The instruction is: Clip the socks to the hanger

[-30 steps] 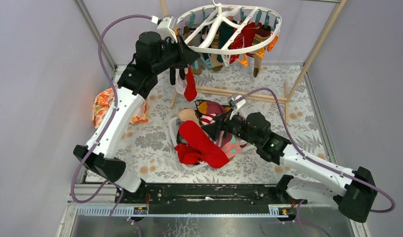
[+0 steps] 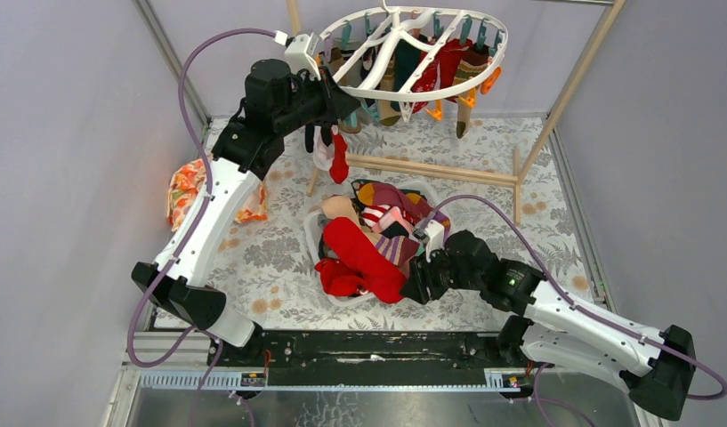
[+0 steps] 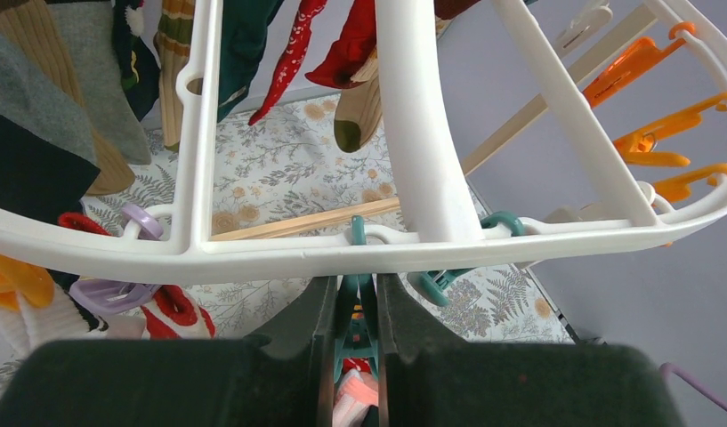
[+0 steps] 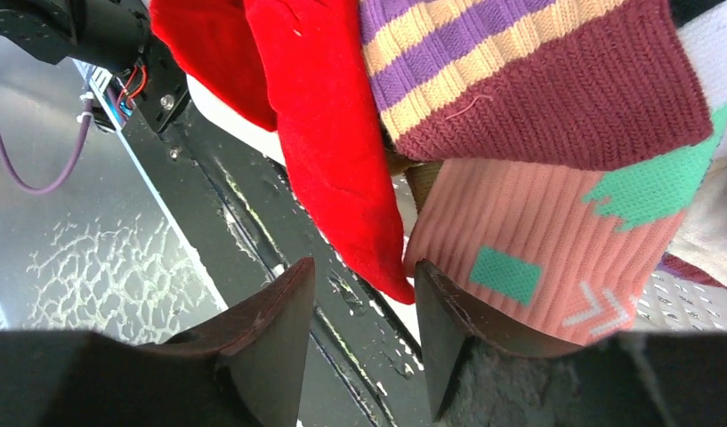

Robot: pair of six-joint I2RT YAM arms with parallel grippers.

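Note:
My left gripper is up at the white hanger (image 3: pixel 315 249), shut on a teal clip (image 3: pixel 358 229) on its rim; several socks (image 3: pixel 359 116) hang from clips around it. My right gripper stands open low over the pile in the bin, fingers at the edge of a pink ribbed sock (image 4: pixel 546 249) beside a red sock (image 4: pixel 342 196). Nothing shows held in it. A striped sock (image 4: pixel 529 80) lies just behind.
The hanger hangs from a wooden frame (image 2: pixel 573 71). A bright orange cloth bundle (image 2: pixel 186 191) lies at the left. The patterned floor (image 2: pixel 555 240) is clear right of the bin.
My right arm has moved down toward the front edge of the sock pile. The left arm has barely moved.

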